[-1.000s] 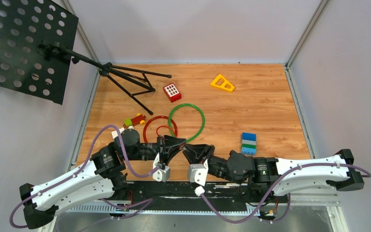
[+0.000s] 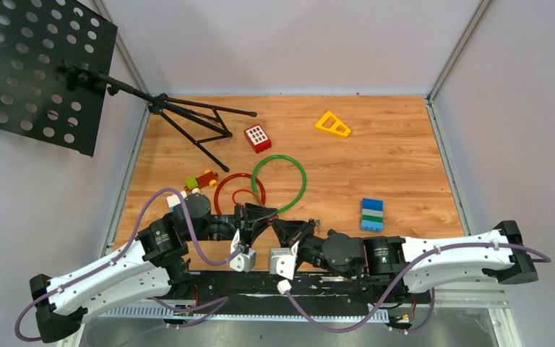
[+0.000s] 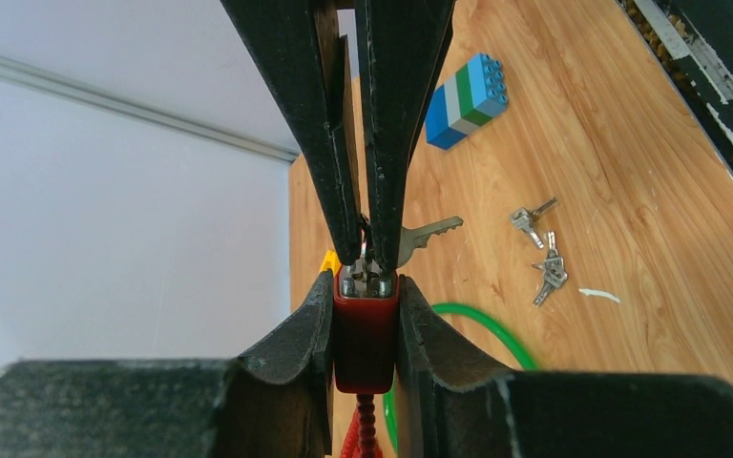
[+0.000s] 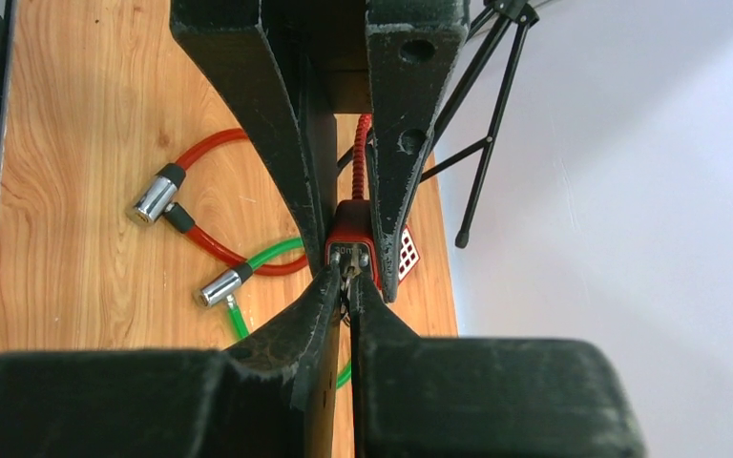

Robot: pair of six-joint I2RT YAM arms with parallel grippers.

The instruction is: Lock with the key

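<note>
A small red padlock with a metal keyhole end is clamped between the fingers of my left gripper. Beyond it hangs a red braided cord. Facing it, my right gripper is shut on a key, mostly hidden between its fingertips, right at the keyhole face of the padlock. How far the key is in, I cannot tell. Another silvery key sticks out beside the right fingertips in the left wrist view. From above, both grippers meet nose to nose and cover the padlock.
Loose keys lie on the wooden table. Red and green ring locks lie below the grippers. A blue, white and green block stands at right, a black stand at back left. The table's back right is mostly bare.
My right arm has shifted slightly left, toward the left gripper. The left arm and the objects on the table look unmoved.
</note>
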